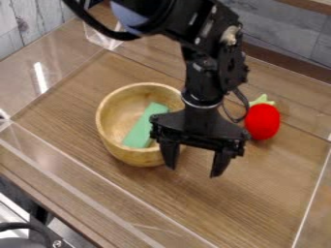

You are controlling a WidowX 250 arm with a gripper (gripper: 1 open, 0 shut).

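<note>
My black gripper (189,145) hangs over the table at the centre, just right of a yellow bowl (116,105), its fingers open and spread. A pale green block (145,126) lies inside the bowl, partly hidden by the gripper. A red rounded object (261,120) sits right of the gripper, with a small light green piece behind it.
The wooden table (104,199) is clear in front and on both sides. A raised edge runs along the back right, and a white area shows at the top left.
</note>
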